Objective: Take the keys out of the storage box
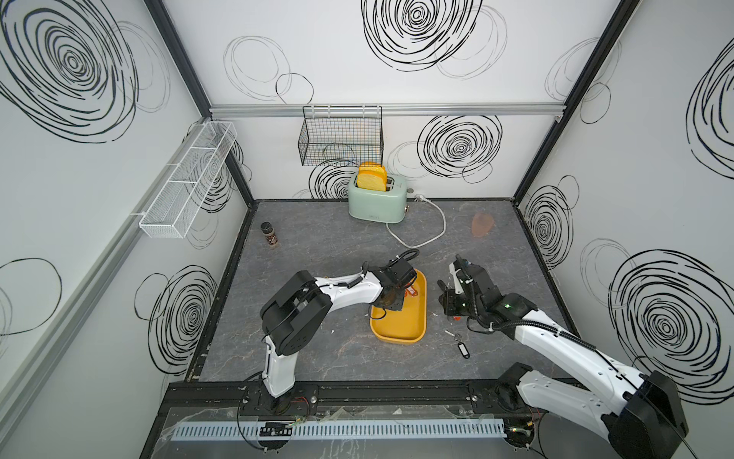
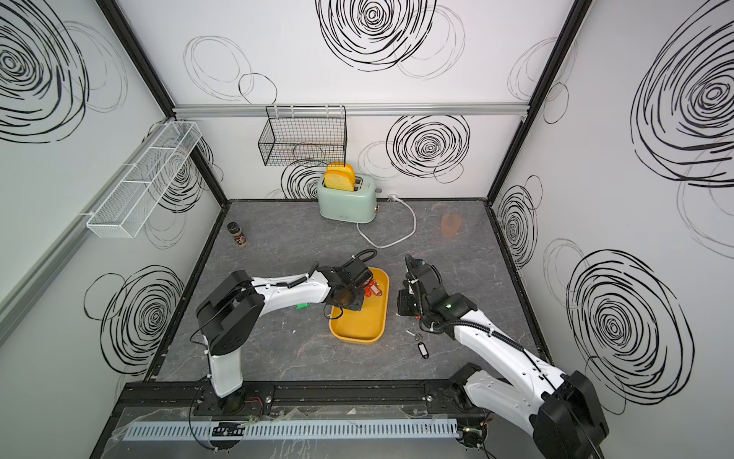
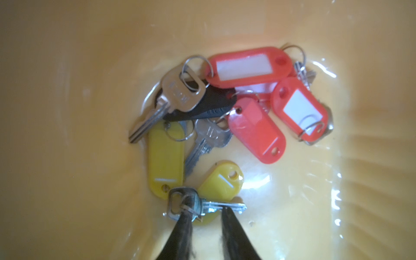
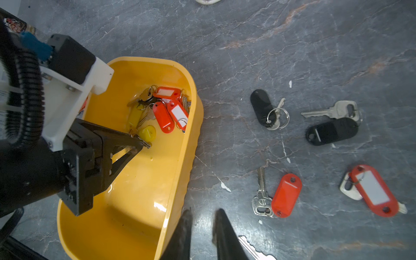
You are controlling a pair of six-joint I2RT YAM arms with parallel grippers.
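Inside the yellow storage box (image 4: pixel 130 182), keys with red tags (image 3: pixel 255 130), yellow tags (image 3: pixel 165 156) and a black tag (image 3: pixel 203 104) lie bunched at one end. My left gripper is down in the box at a key (image 3: pixel 221 205) on a yellow tag, its fingers part open; whether it touches the key I cannot tell. My right gripper hangs part open over the table just right of the box. Several keys with black (image 4: pixel 331 130) and red (image 4: pixel 286 195) tags lie on the table beside the box.
A toaster (image 1: pixel 376 202) with bread and a cable stands at the back. A spice jar (image 1: pixel 269 235) stands at the left. Wire baskets (image 1: pixel 340 137) hang on the walls. The rear table either side of the toaster has free room.
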